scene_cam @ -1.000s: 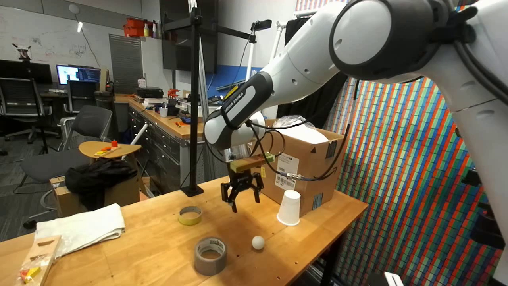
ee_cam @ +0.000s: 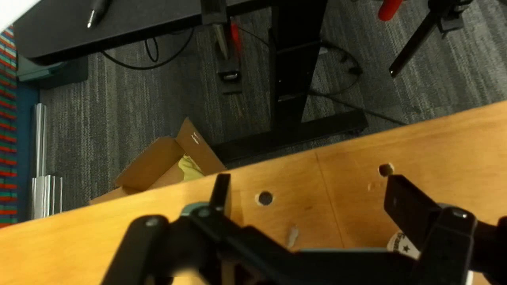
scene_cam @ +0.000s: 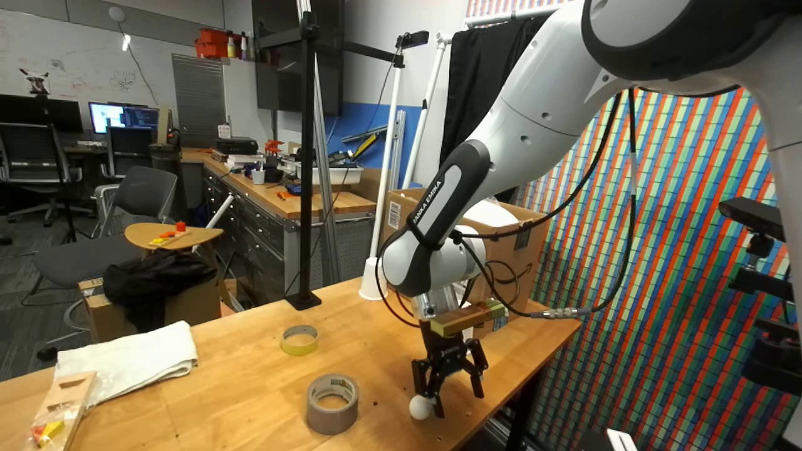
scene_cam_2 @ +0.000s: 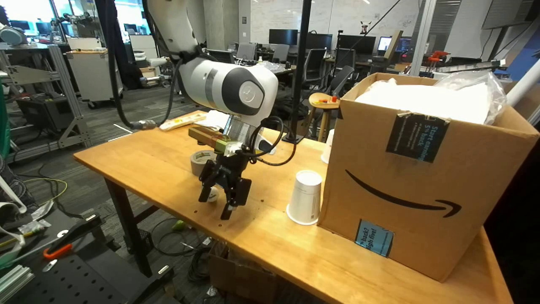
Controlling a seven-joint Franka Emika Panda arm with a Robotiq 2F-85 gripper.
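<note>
Low over the table's front edge, my gripper (scene_cam: 458,403) stands open with nothing visible between its fingers. A small white ball (scene_cam: 420,407) rests on the table right against the outer side of one finger, or very near it; contact is hard to tell. From the other side, the ball (scene_cam_2: 213,194) shows partly behind a finger. In the wrist view my gripper has its fingers wide apart, bare wood between them. There the ball (ee_cam: 401,244), with printed letters and a star, is mostly covered by the right finger.
An upside-down white cup (scene_cam_2: 306,195) stands beside a large cardboard box (scene_cam_2: 405,202). Grey tape (scene_cam: 332,406) and a yellow tape roll (scene_cam: 300,341) lie left of the gripper. A white cloth (scene_cam: 131,361) is farther left. The table edge (ee_cam: 285,164) is close.
My gripper has come down and toward the table's front edge, to the ball's side. The ball has shifted slightly the same way. The arm now hides the cup in the first exterior view.
</note>
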